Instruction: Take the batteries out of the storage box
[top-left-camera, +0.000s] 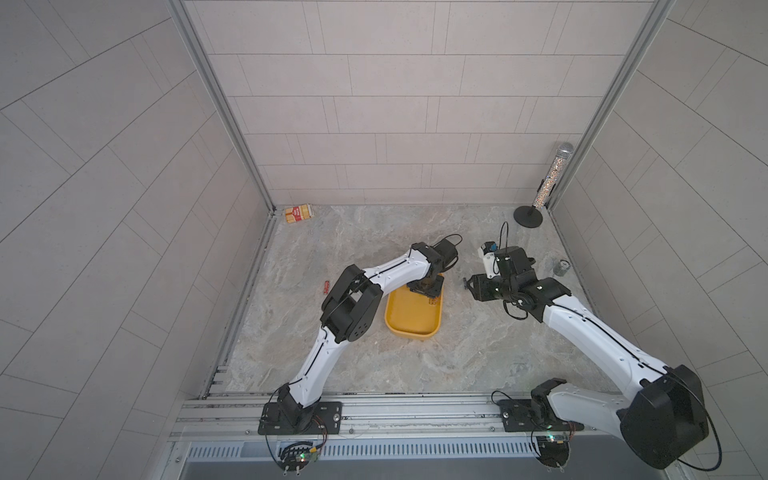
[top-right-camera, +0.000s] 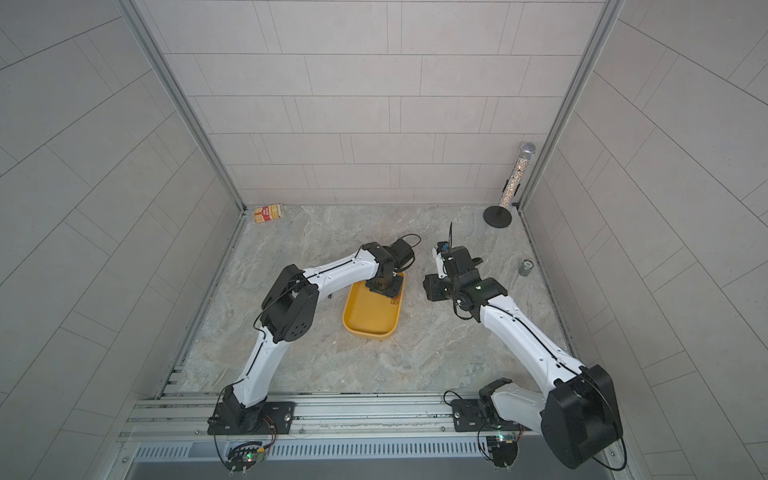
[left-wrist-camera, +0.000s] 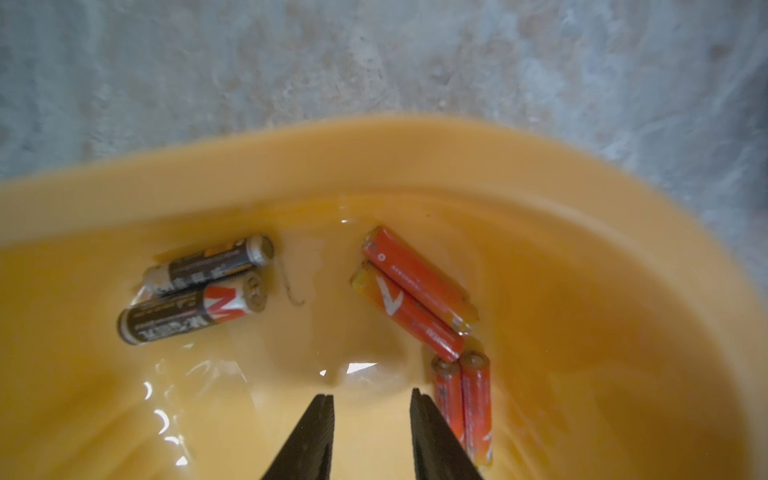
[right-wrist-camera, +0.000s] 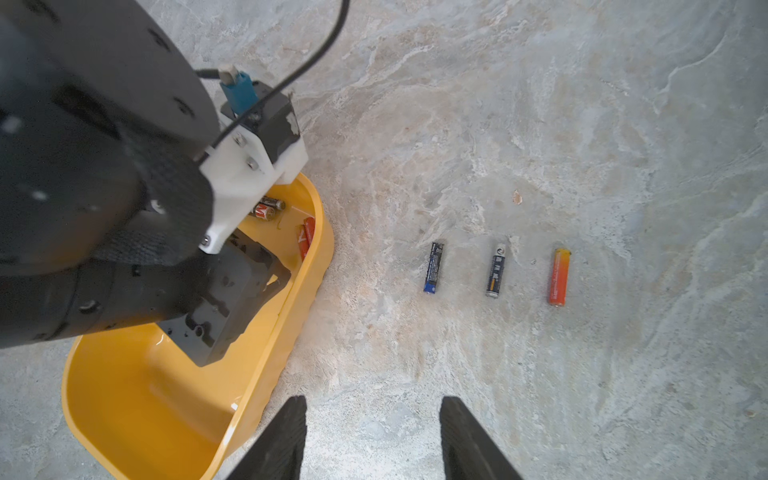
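Observation:
The yellow storage box stands mid-table. In the left wrist view it holds several batteries: two dark ones at left and several red ones at right. My left gripper hangs over the box beside the red batteries, fingertips apart, nothing seen between them. My right gripper stands open over bare table right of the box. Three loose batteries lie on the table there: blue, black and red.
A food pack sits at the back left. A tall lamp-like column on a round base and a small can stand on the right. The front of the table is largely clear.

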